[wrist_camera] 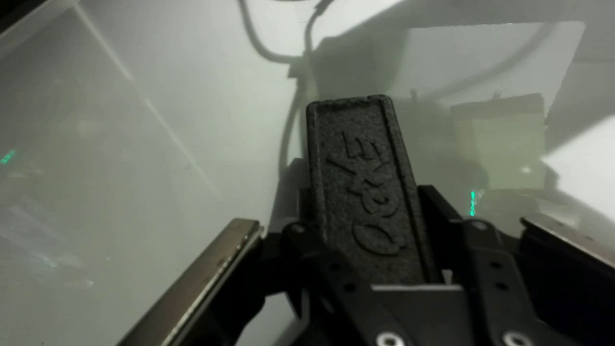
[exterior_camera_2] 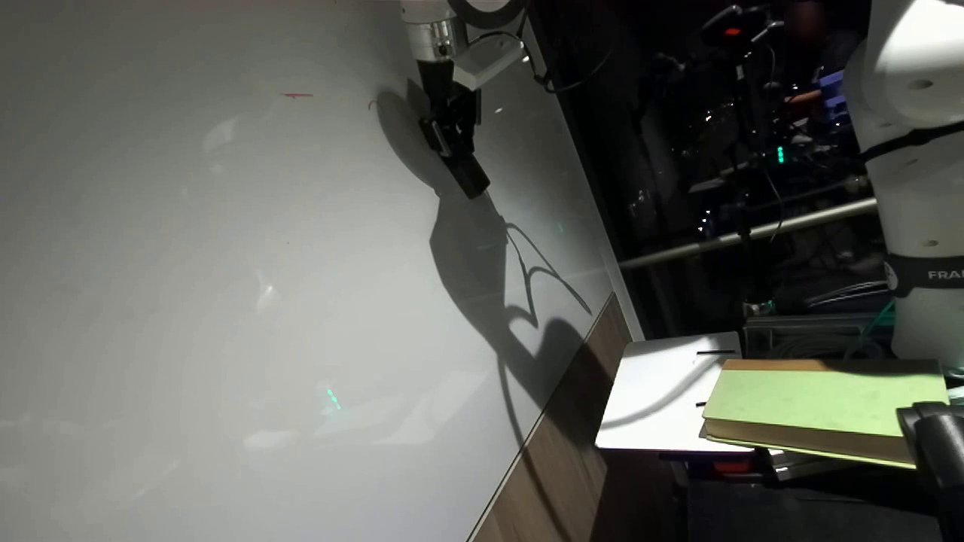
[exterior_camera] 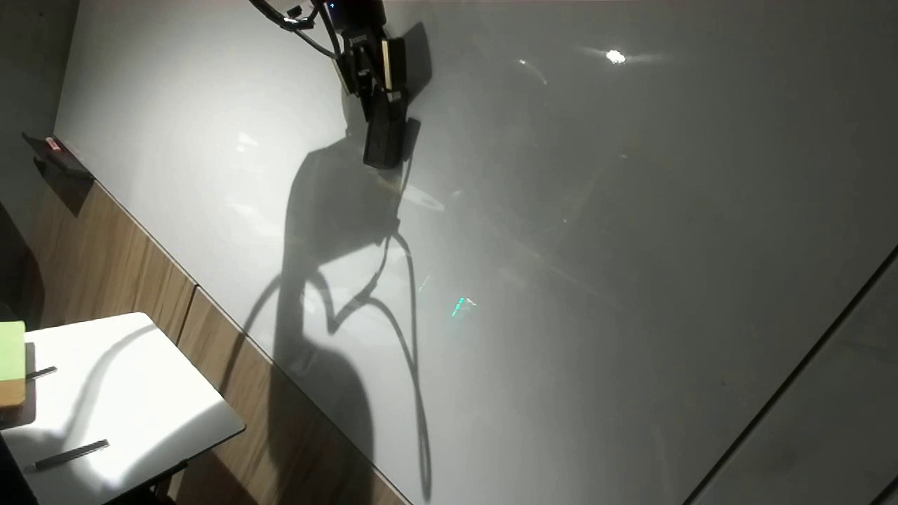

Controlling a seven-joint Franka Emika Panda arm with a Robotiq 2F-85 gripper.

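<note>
A black block-shaped eraser (wrist_camera: 360, 173) with raised lettering is clamped between the fingers of my gripper. In exterior view 1 the eraser (exterior_camera: 384, 139) points downward from the gripper (exterior_camera: 384, 94), close to the big whiteboard (exterior_camera: 631, 252). Exterior view 2 has the eraser (exterior_camera_2: 469, 175) against the same pale surface. Whether its underside touches the board cannot be told. A short red mark (exterior_camera_2: 296, 95) lies on the board, left of the gripper (exterior_camera_2: 452, 135) in exterior view 2.
A small white table (exterior_camera: 143, 387) stands by the wood-grain panel (exterior_camera: 126, 244), with a green book (exterior_camera_2: 813, 397) and thin dark pens on it. A dark holder (exterior_camera: 63, 164) sits at the board's edge. Most of the board is clear; the arm's shadow falls across part of it.
</note>
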